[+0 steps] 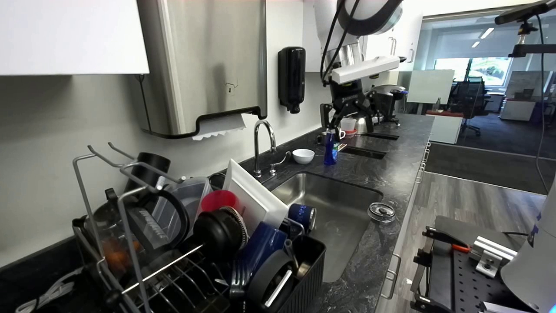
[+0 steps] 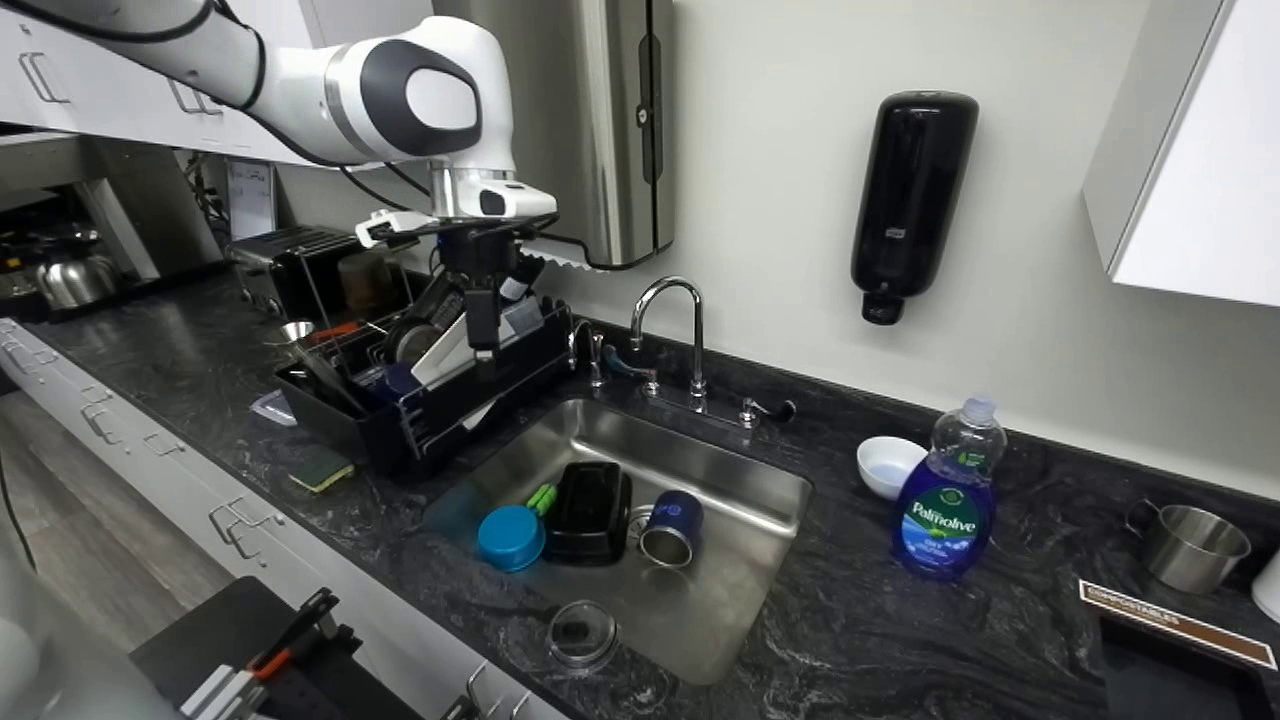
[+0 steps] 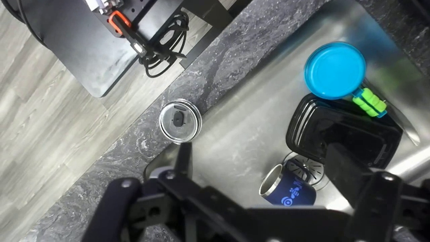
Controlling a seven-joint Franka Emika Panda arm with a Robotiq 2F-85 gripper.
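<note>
My gripper is open over the sink, its fingers wide apart with nothing between them. Below, in the wrist view, a blue mug lies on its side by the drain. A black container rests farther along the basin, with a blue pan with a green handle partly over it. Something like a knife lies alongside. A clear round lid sits on the counter edge. In exterior view 1 the gripper overlaps the top of the dish soap bottle.
A full dish rack stands left of the sink in exterior view 2. The faucet rises behind the basin, with a white bowl and soap bottle to the right. A sponge lies on the counter.
</note>
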